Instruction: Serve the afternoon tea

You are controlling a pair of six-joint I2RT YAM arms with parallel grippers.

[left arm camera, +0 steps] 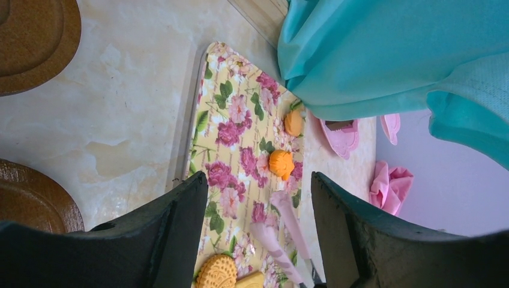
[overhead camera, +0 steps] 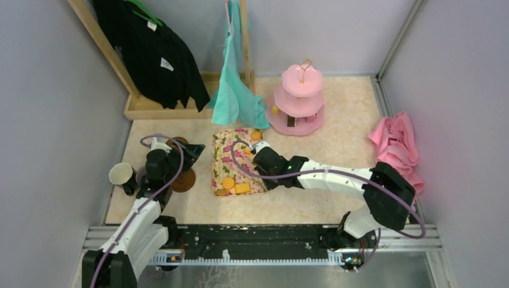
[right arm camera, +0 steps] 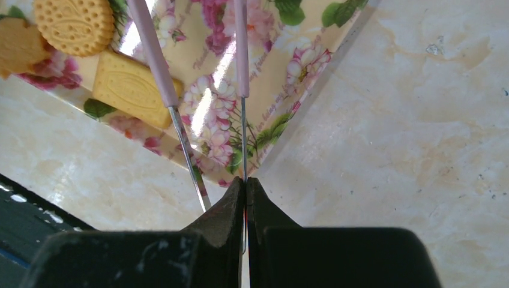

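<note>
A floral tray (overhead camera: 225, 156) holds biscuits: a round one (right arm camera: 74, 24), a rectangular one (right arm camera: 126, 90), and orange pieces (left arm camera: 281, 164) toward its far end. My right gripper is shut on one of two pink-handled pieces of metal cutlery (right arm camera: 243, 66), which hang over the tray's edge. My left gripper stands over the brown coasters (left arm camera: 33, 198) beside the tray, its fingers apart with nothing visible between them at close range. The pink three-tier stand (overhead camera: 303, 81), with small items on its bottom tier, is behind the tray to the right.
A cup (overhead camera: 120, 177) stands at the left edge. A teal garment (overhead camera: 234, 96) hangs at the back near the tray; a black garment (overhead camera: 150, 54) hangs on the wooden rack. Pink cloth (overhead camera: 393, 144) lies at the right. The right-front table is mostly clear beneath the right arm.
</note>
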